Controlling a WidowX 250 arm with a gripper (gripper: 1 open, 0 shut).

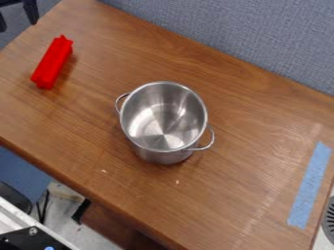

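A red elongated object [53,62] lies at the left of the wooden table, tilted diagonally. A steel pot [163,122] with two side handles stands upright near the middle, looking empty inside. A dark part of the robot shows at the top-left edge, cut off by the frame; its fingertips cannot be made out.
The wooden tabletop [222,195] is clear around the pot and to the right. A strip of blue tape [310,184] is on the right side. Grey padded wall [261,34] lines the back. Cables and equipment sit below the table at lower left.
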